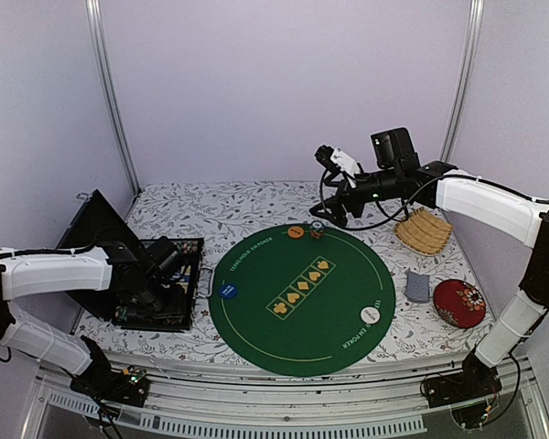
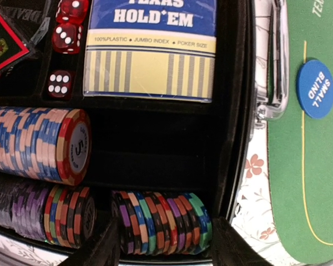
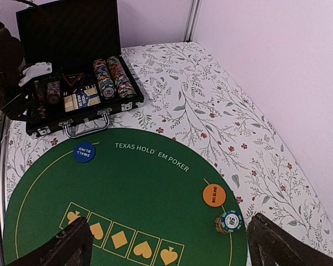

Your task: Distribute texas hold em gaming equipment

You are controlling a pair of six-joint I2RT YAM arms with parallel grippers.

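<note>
In the left wrist view, a short row of mixed-colour chips [image 2: 161, 223] lies on its side in the case's tray. My left gripper straddles it, its fingers [image 2: 102, 244] parted at the two ends; whether they press on the chips cannot be told. Longer chip rows [image 2: 39, 144], red dice [image 2: 66, 39] and the Texas Hold'em card box [image 2: 150, 55] share the open case [image 3: 89, 113]. On the green mat [image 1: 293, 343] lie the small blind [image 3: 84, 152], the big blind [image 3: 214, 195] and a chip stack [image 3: 231, 221]. My right gripper hangs open and empty over the mat's far side.
To the right stand a woven basket [image 1: 424, 232], a grey cloth-like item [image 1: 418, 286] and a red round dish [image 1: 459, 303]. A white disc [image 1: 370, 315] sits at the mat's front right. The raised case lid [image 1: 91, 242] flanks the left arm. The mat's middle is clear.
</note>
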